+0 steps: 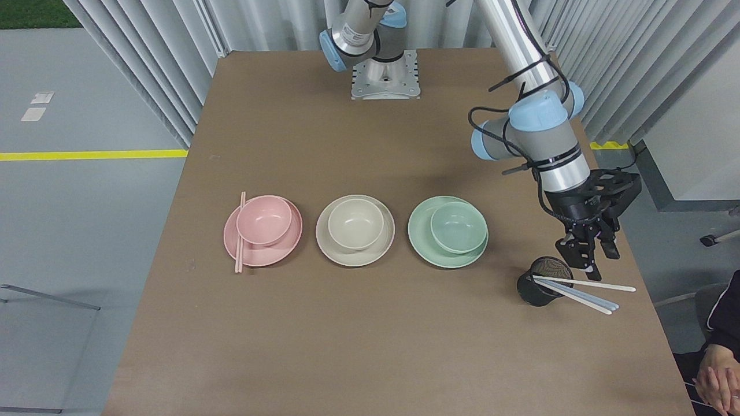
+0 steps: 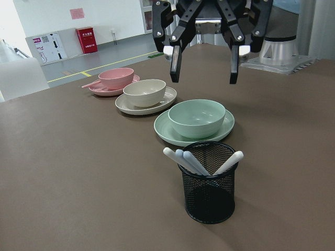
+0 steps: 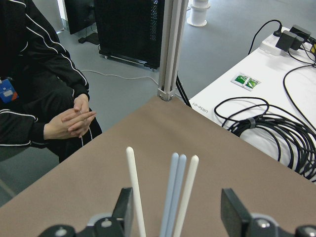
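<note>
My gripper [image 2: 204,68] hangs open above a black mesh holder [image 2: 208,198] with nothing between its fingers. In the holder lean two white chopsticks [image 3: 187,192] and two light-blue ones [image 3: 173,192]. On the table, left to right in the front view, stand a pink bowl [image 1: 263,219] on a pink plate [image 1: 277,254] with pink chopsticks [image 1: 240,236] on its left side, a cream bowl [image 1: 355,224] on a cream plate [image 1: 354,256], and a mint bowl [image 1: 458,226] on a mint plate [image 1: 440,259].
The front of the brown table [image 1: 381,346] is clear, and my arm's base stands at the back. A seated person [image 3: 69,123] is beside the table's right edge, with a white side table [image 3: 256,74] holding coiled cables [image 3: 276,133] nearby.
</note>
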